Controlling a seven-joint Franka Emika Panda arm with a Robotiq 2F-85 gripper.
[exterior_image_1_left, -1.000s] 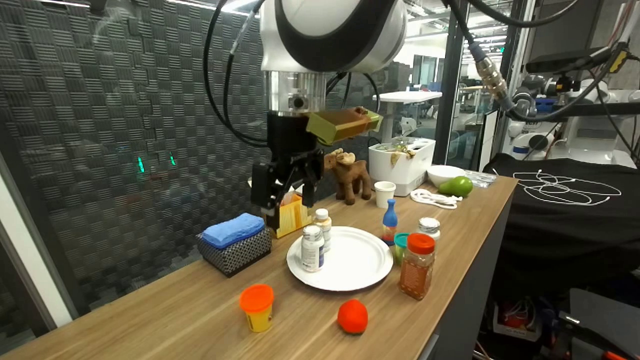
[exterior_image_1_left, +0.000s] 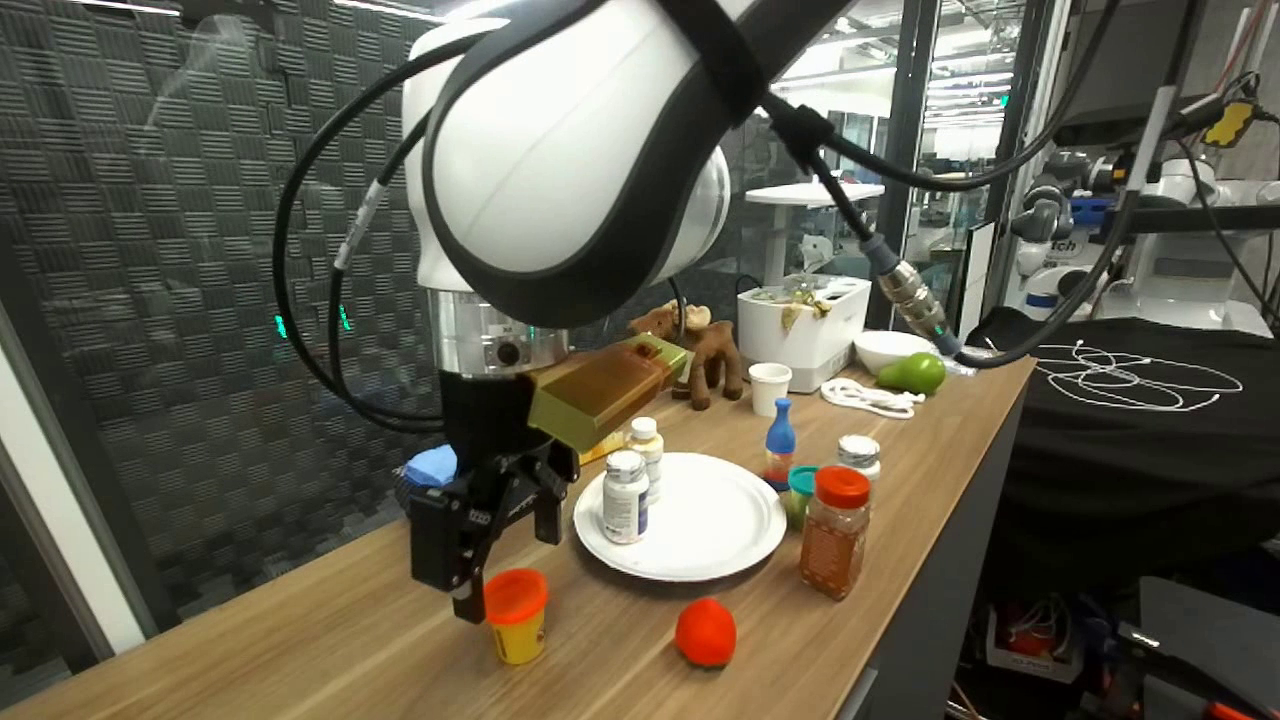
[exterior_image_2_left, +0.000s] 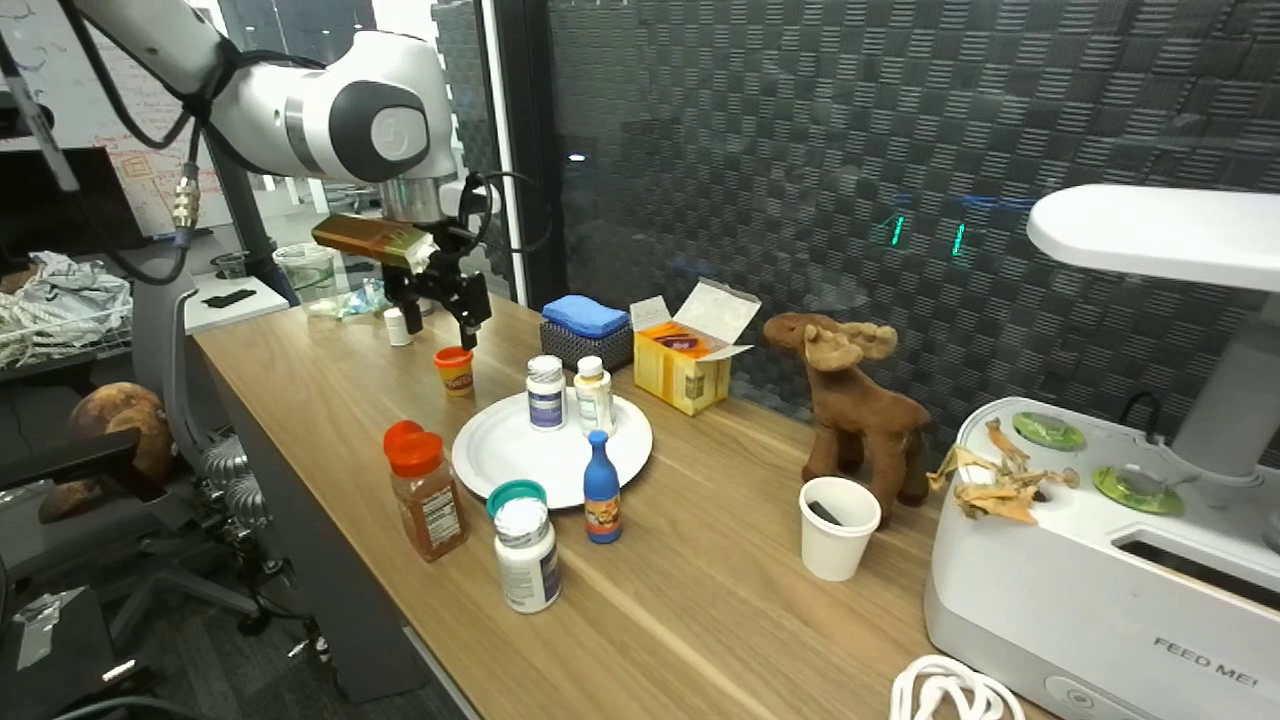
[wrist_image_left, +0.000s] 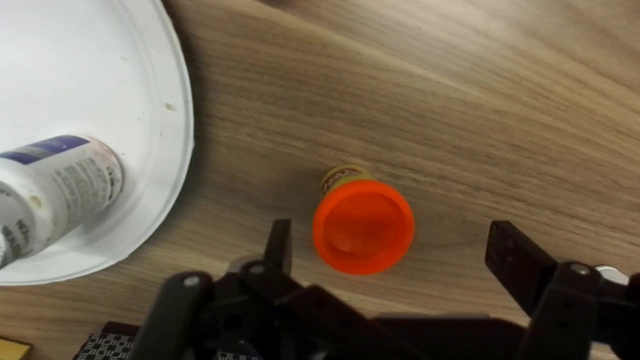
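Open and empty, my gripper (exterior_image_1_left: 510, 570) hangs low above the Play-Doh tub, a small yellow can with an orange lid (exterior_image_1_left: 516, 596). In the wrist view the tub's orange lid (wrist_image_left: 363, 227) appears between and slightly ahead of the two spread fingers, apart from both. The tub stands upright on the wooden table. From the other side, exterior view 2 has the gripper (exterior_image_2_left: 441, 330) just above the tub (exterior_image_2_left: 455, 372). A white plate (exterior_image_1_left: 720, 528) carries two white pill bottles, the nearer one (exterior_image_1_left: 625, 498) with a blue label.
A red ball (exterior_image_1_left: 705, 632), an orange-lidded spice jar (exterior_image_1_left: 836, 534), a blue bottle (exterior_image_1_left: 780, 446) and another white bottle (exterior_image_2_left: 527, 556) stand around the plate. Behind are a blue cloth (exterior_image_2_left: 584, 316) on a dark basket and an open yellow box (exterior_image_2_left: 681, 366). Bare table lies left of the tub.
The arm has come down and toward the left in exterior view 1, from near the yellow box to the orange-lidded tub. The objects on the table have stayed put.
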